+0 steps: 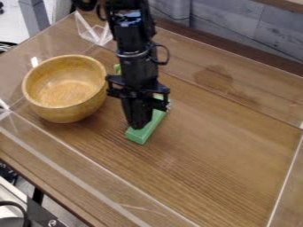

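Note:
My black gripper [140, 115] is low over a green flat rectangular object [145, 129] in the middle of the table [213, 168]. It is shut, and the object's near part shows below it while its far part is partly behind the fingers. A yellow bowl [66, 88] sits to the left of the gripper.
A small green item [117, 70] is partly hidden behind the arm. The right and front of the wooden table are clear. The table's left edge runs beside the bowl.

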